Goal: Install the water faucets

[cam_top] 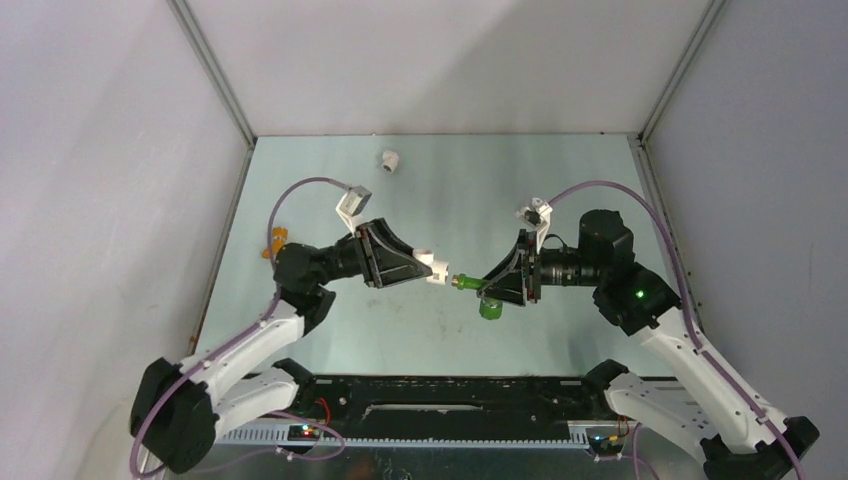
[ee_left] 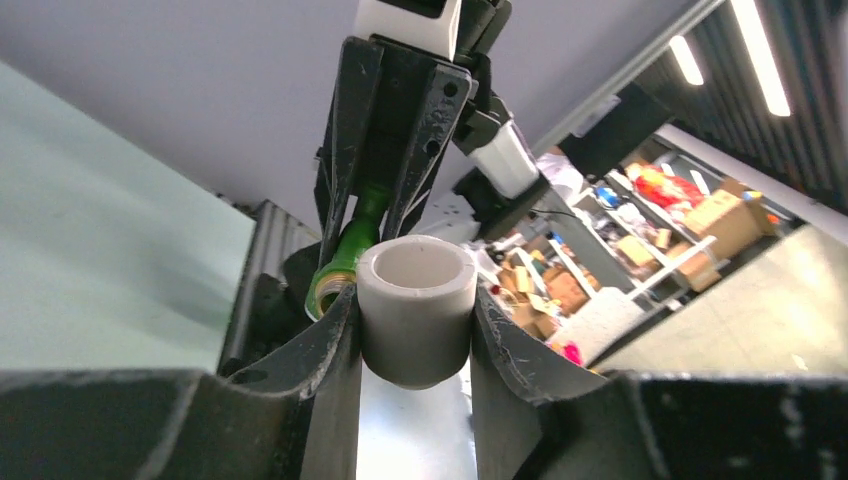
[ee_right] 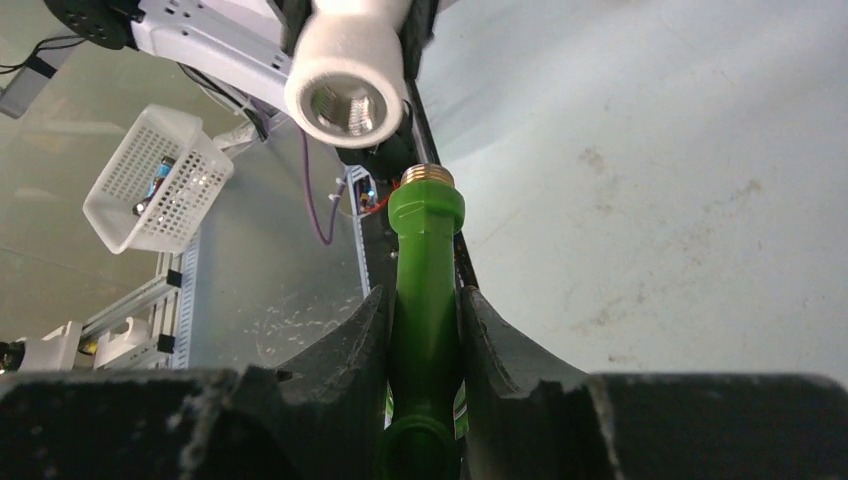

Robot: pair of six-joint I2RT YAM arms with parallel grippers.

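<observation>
My left gripper holds a white plastic fitting between its fingers; in the right wrist view the fitting's threaded opening faces the camera. My right gripper is shut on a green faucet, its brass threaded end pointing toward the white fitting. The two parts are close in the top view, with a small gap between them. A second white fitting lies at the back of the table. An orange faucet lies at left, partly behind my left arm.
The pale table is clear at the back and middle apart from the small fitting. Walls enclose the left, right and back. A dark rail runs along the front edge. Outside, the right wrist view shows a white basket.
</observation>
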